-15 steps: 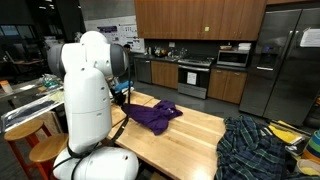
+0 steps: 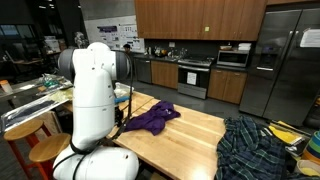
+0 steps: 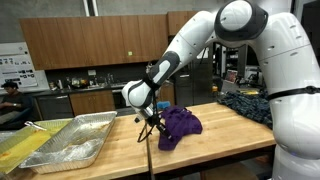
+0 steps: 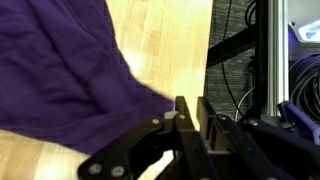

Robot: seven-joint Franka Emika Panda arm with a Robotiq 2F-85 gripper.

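Note:
A purple cloth (image 2: 152,117) lies crumpled on the wooden table near its left side. The second exterior view shows the cloth (image 3: 178,127) beside my gripper (image 3: 151,132), which points down at its left edge. Seen from the wrist, the cloth (image 4: 60,85) covers the left side, and one pointed corner reaches the fingertips of my gripper. The two dark fingertips stand close together with a narrow gap. Whether any fabric is caught between them cannot be made out.
A tray (image 3: 72,143) with clear plastic inside sits left of the gripper. Dark fabric (image 2: 248,147) is heaped at the table's right. Bare tabletop (image 2: 200,132) lies between cloth and heap. Past the table edge, a dark frame and cables (image 4: 305,95) show beside the gripper.
The arm's upper part sits lower than before, and the gripper has come slightly down and nearer the camera. The cloth stays in roughly the same place.

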